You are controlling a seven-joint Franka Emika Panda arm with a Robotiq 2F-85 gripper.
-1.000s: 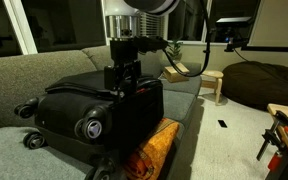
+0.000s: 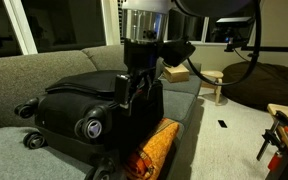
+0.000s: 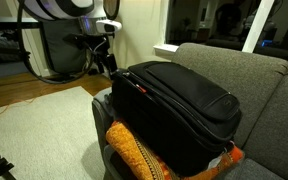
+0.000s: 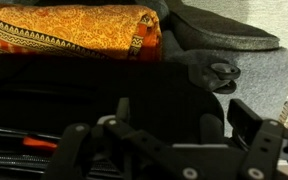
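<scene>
A black soft suitcase (image 2: 69, 118) lies on its side on the grey sofa, its wheels (image 2: 94, 125) toward this camera. My gripper stands open above the suitcase, with its fingers apart and nothing held between them. From the other side, the suitcase (image 3: 184, 95) shows its zipped front and rests partly on an orange patterned cloth (image 3: 139, 155). In the wrist view the dark suitcase (image 4: 44, 85) fills the middle, and one of its wheels (image 4: 222, 75) shows near the right finger. Whether the fingertips touch the suitcase cannot be told.
The orange cloth (image 4: 74, 28) hangs at the edge of the sofa (image 2: 59, 70). A cardboard box (image 2: 176, 73) sits farther along the sofa. Behind stand a wooden stool (image 2: 212, 85) and a dark beanbag (image 2: 264, 88). Pale carpet (image 2: 229, 140) lies open beside the sofa.
My arm has shifted slightly right in exterior view 1, and the gripper has come lower and looks larger over the suitcase. The suitcase and cloth look unmoved.
</scene>
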